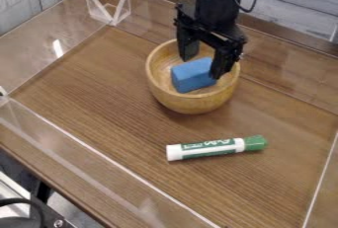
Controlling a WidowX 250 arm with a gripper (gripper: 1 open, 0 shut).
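A blue block (pixel 192 74) lies inside a round tan bowl (pixel 188 102) in the upper middle of the camera view. The black gripper (pixel 208 48) is open over the bowl, its fingers reaching down at either side above the block, with nothing visibly held. A white and green marker-like tube (pixel 214 148) lies on the wooden table (pixel 93 148) below and right of the bowl.
A white bracket-like piece (pixel 106 10) is at the upper left, near the table's edge. A black cable (pixel 27 212) shows at the lower left corner. The table's left and lower middle are clear.
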